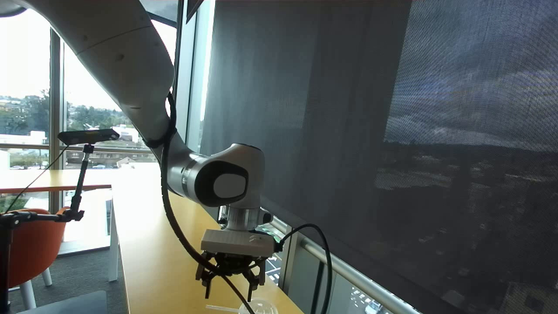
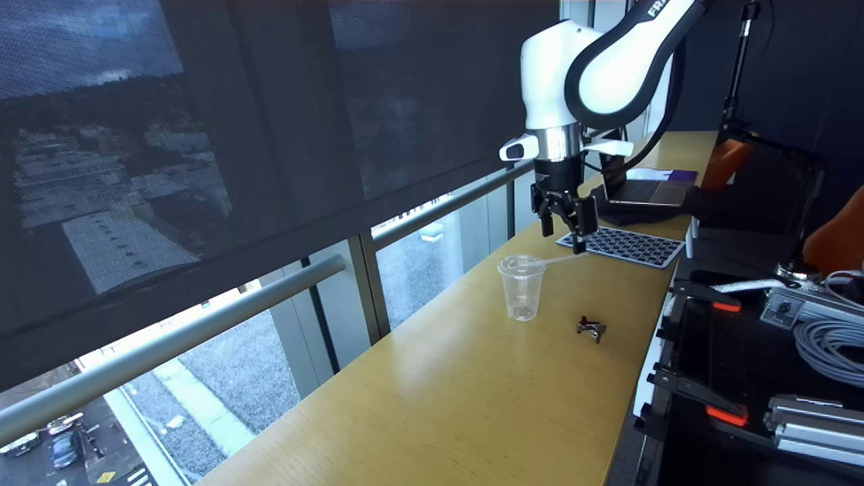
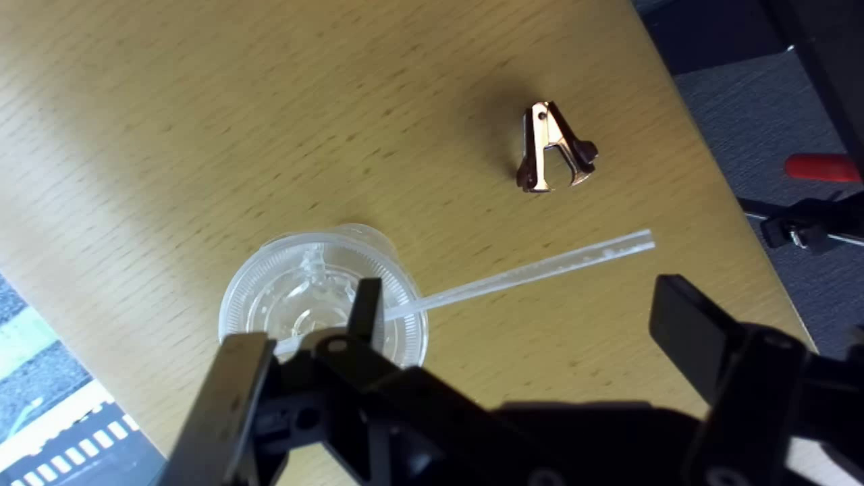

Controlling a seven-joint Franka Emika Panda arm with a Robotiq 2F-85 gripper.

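Note:
A clear plastic cup stands upright on the table; the wrist view shows its round rim from above. Across the cup's top lies a translucent straw, one end over the cup and the other sticking out past the rim toward the table's inner edge. My gripper is open above them, its fingers wide apart and nothing held. In the wrist view one finger overlaps the cup and the straw's middle lies between the two. A small brown, metallic staple remover rests on the table, apart from cup and straw.
A grey grid-like board and a laptop lie farther along the table. A railing runs along the window side. Clamps and cables line the opposite edge. The near tabletop is clear.

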